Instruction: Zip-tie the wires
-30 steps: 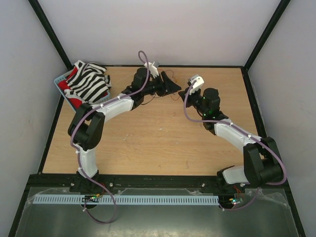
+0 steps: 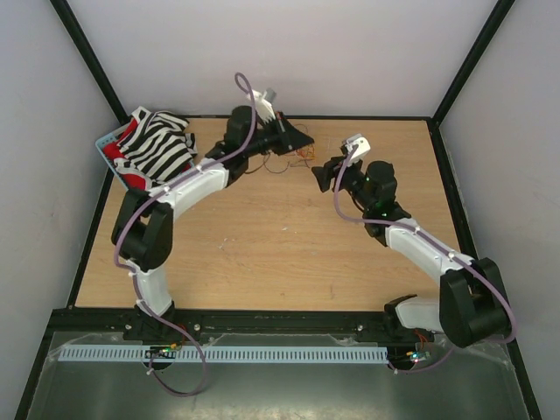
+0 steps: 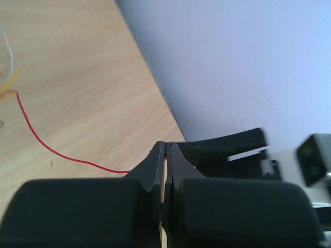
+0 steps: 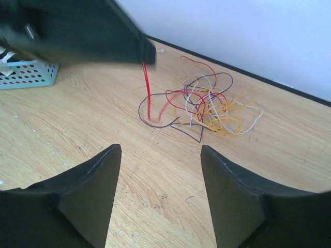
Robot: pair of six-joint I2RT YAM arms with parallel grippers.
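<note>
A loose tangle of wires (image 4: 212,106), red, yellow, white and dark, lies on the table near the back edge, centred beyond my right gripper in the right wrist view. In the left wrist view a red wire (image 3: 39,138) runs up to the tips of my left gripper, which is shut on it. The right wrist view shows that red wire (image 4: 146,82) hanging from the left gripper's dark tip. My right gripper is open, its fingers well apart with nothing between them. From above, the left gripper (image 2: 311,142) partly covers the tangle. No zip tie can be made out.
A light blue basket (image 2: 107,147) holding striped and red cloth (image 2: 156,144) stands at the back left. The wall rises just behind the wires. Bare table (image 2: 271,254) fills the middle and front.
The left gripper has moved slightly back and left, towards the rear wall. My right gripper has drawn a little to the right and forward. The two now stand farther apart, exposing more wires.
</note>
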